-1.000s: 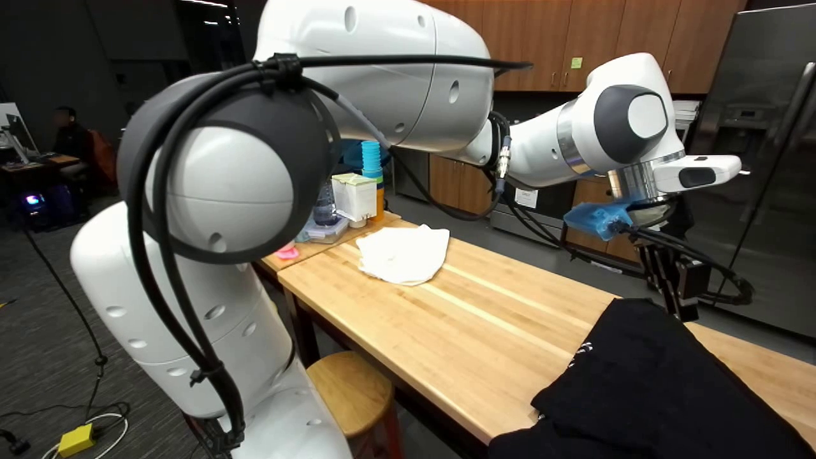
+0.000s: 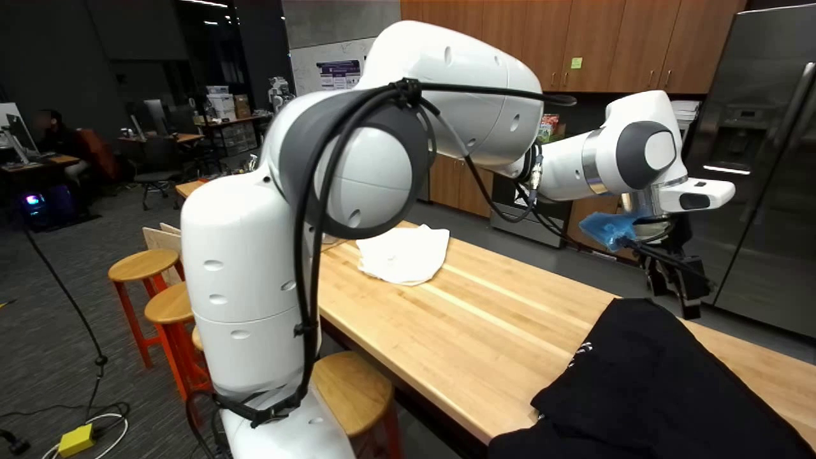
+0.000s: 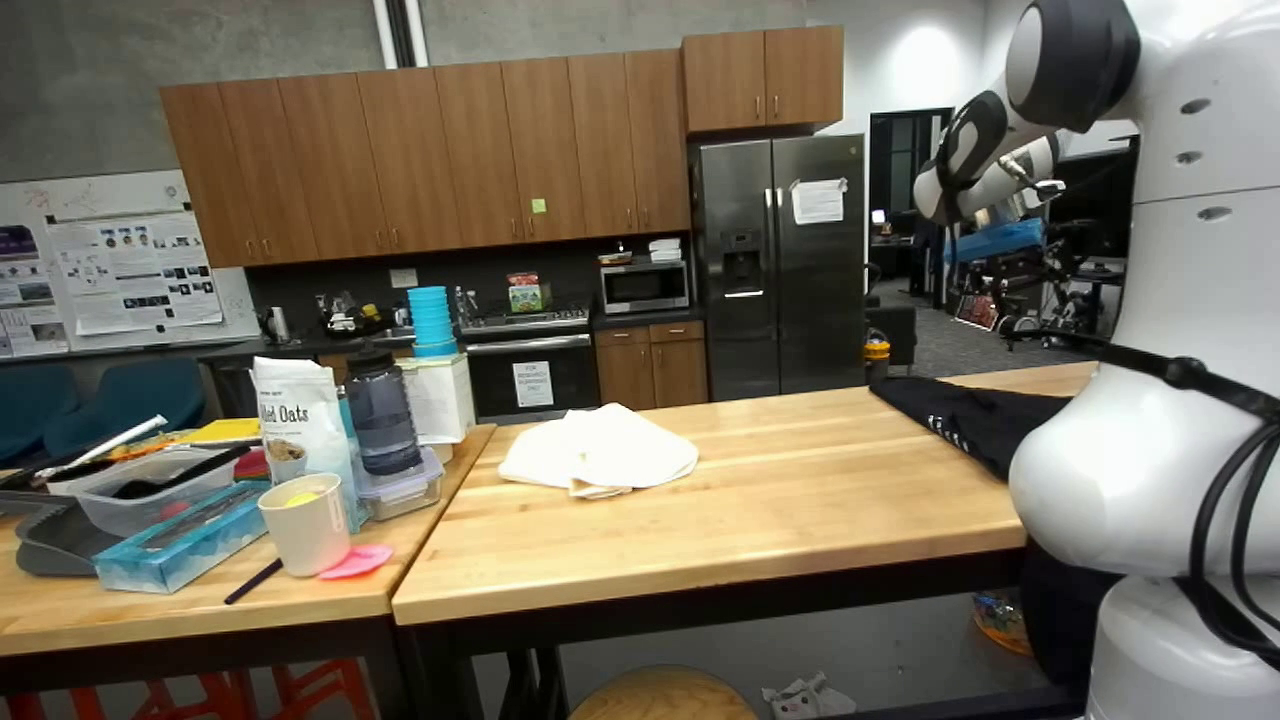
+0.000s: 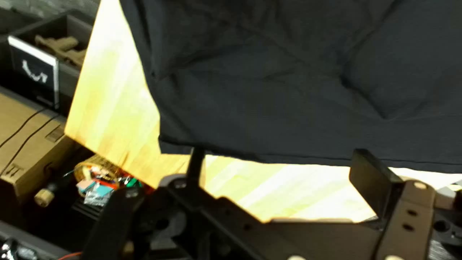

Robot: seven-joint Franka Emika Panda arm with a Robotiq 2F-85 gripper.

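Observation:
Black cloth, probably a garment [image 2: 650, 382], lies spread over the near right end of the wooden table, with small white marks along one edge. Its straight hem crosses the wrist view, where the dark fabric [image 4: 277, 104] fills the upper part with a few creases. My gripper stands open by that hem, its two fingers wide apart and nothing held between them. In exterior view 1 the gripper [image 2: 673, 294] is over the far edge of the cloth. Whether the fingertips touch the fabric I cannot tell. A folded white cloth [image 3: 600, 450] rests at the table's other end.
Bare wooden tabletop [image 3: 744, 504] separates the two cloths. A second table carries a cup [image 3: 306, 524], an oats bag [image 3: 300, 420] and other clutter. Beyond the table's edge in the wrist view are a cardboard box [image 4: 32, 138] and a basket of small items [image 4: 97, 173].
The arm's shoulder and elbow have swung to the right in exterior view 1, and the gripper has shifted slightly and tilted differently near the cloth's far edge. Both cloths look unmoved.

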